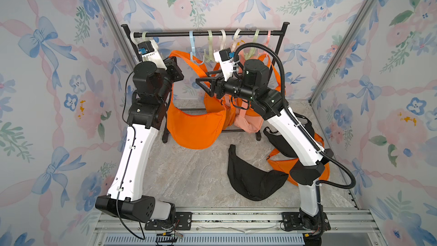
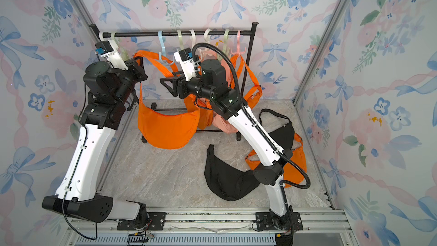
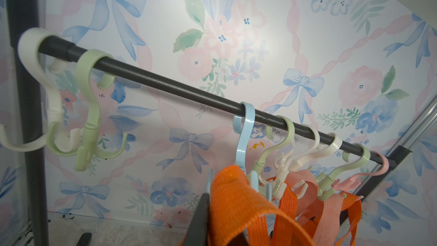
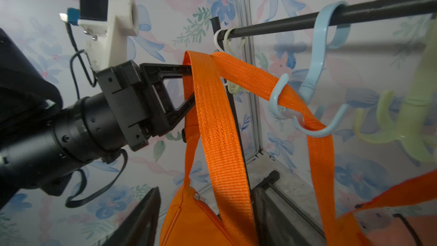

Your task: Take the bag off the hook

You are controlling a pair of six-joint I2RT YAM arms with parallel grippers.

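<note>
An orange bag (image 1: 194, 128) hangs below my left gripper (image 1: 175, 70), which is shut on its strap (image 4: 218, 145). The strap runs through the blue hook (image 4: 314, 73) on the rail, behind its front prongs, as the right wrist view shows. My right gripper (image 1: 202, 84) stands part open beside the strap, to the right of the left one, its blurred fingers at the bottom of its wrist view; I cannot see it holding anything.
The black rail (image 2: 136, 33) carries several other hooks, with orange and pink bags (image 1: 248, 123) on the right. Black (image 1: 255, 182) and orange bags lie on the floor at front right. The front left floor is clear.
</note>
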